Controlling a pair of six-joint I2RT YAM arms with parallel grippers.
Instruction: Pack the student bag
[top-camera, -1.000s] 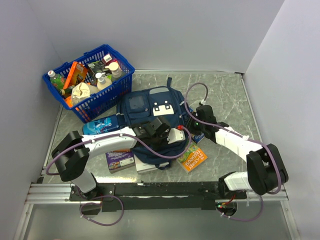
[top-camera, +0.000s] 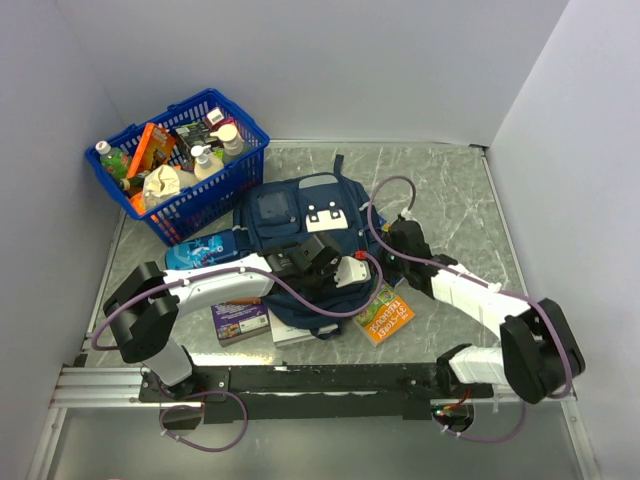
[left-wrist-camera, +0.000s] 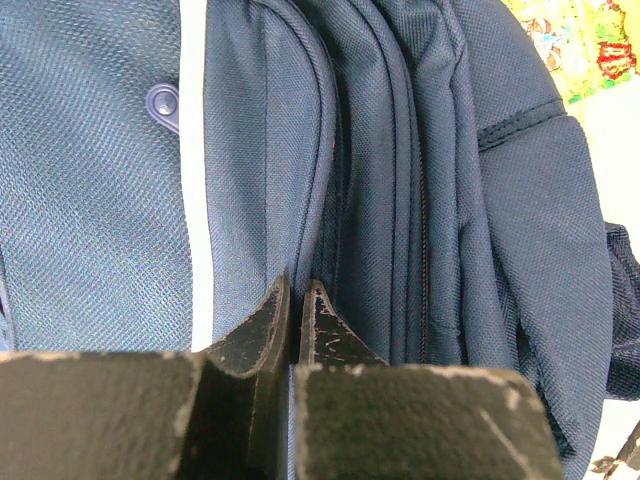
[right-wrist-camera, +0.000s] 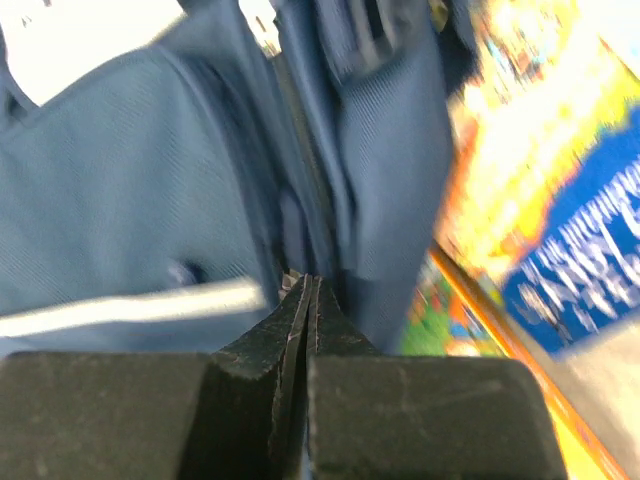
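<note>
A dark navy backpack (top-camera: 285, 210) lies on the marble table. My left gripper is shut on a fold of its navy fabric, beside a pale strip and zipper pull. My right gripper is shut at the backpack's right side, over a zipper seam and folds; nothing clearly shows between its fingers, and that view is blurred. A colourful Treehouse book (top-camera: 385, 312) lies just right of the bag, with more books (top-camera: 240, 322) at its lower left and a blue pencil case (top-camera: 200, 250) at its left.
A blue basket (top-camera: 220, 190) full of bottles and packets stands at the back left. The table (top-camera: 450, 180) is clear at the back right. Walls bound the back and sides.
The right arm has shifted slightly toward the front and right along the bag's side. My left arm and the backpack look unchanged.
</note>
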